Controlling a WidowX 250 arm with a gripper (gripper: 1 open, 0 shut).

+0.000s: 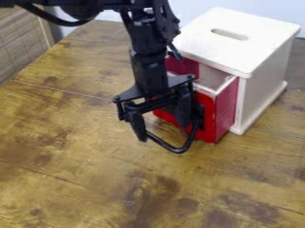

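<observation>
A white wooden cabinet (238, 40) stands at the back right. Its red-fronted drawer (216, 116) is pulled out, with a large black loop handle (181, 147) on its front. My black gripper (159, 111) is at the drawer front, over the handle and partly hiding it. Whether its fingers hold anything is unclear.
The wooden table (71, 169) is clear on the left and in front. A slatted brownish surface (18, 40) borders the left back.
</observation>
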